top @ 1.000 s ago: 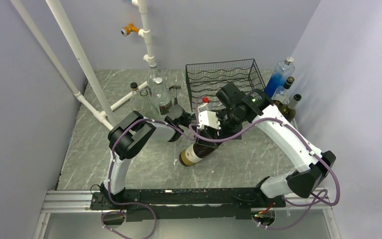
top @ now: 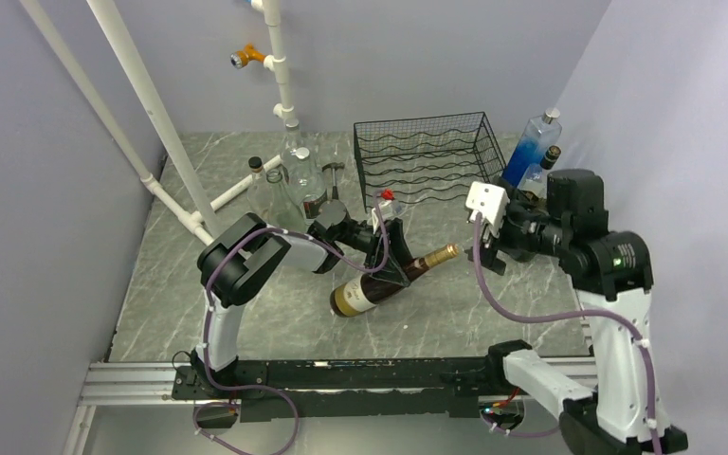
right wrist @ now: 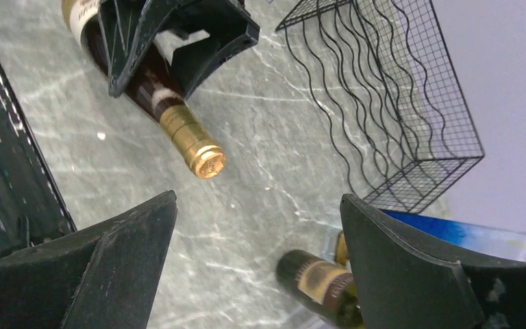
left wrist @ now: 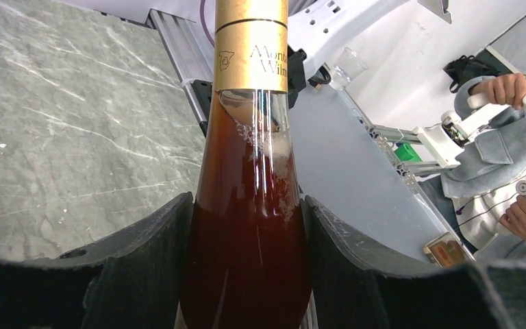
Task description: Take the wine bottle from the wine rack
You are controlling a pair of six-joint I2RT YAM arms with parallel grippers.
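Observation:
The dark wine bottle (top: 355, 296), with a cream label and gold neck, is tilted in front of the black wire wine rack (top: 372, 185), clear of it. My left gripper (top: 396, 261) is shut on the bottle's upper body; in the left wrist view its fingers (left wrist: 147, 253) press both sides of the brown glass (left wrist: 246, 226). Whether the base touches the counter, I cannot tell. Over on the right, my right gripper (top: 486, 254) stands apart from the bottle neck. Between its wide-spread fingers (right wrist: 411, 267) there is only a gap in the right wrist view.
Several clear bottles (top: 305, 180) and a hammer (top: 335, 178) stand left of the rack. A blue bottle (top: 531, 147) and a green bottle (right wrist: 315, 284) are at the right wall. The front of the counter (top: 455, 318) is bare.
My right gripper has moved right, away from the bottle neck, uncovering the gold top. The left arm and bottle have shifted slightly left.

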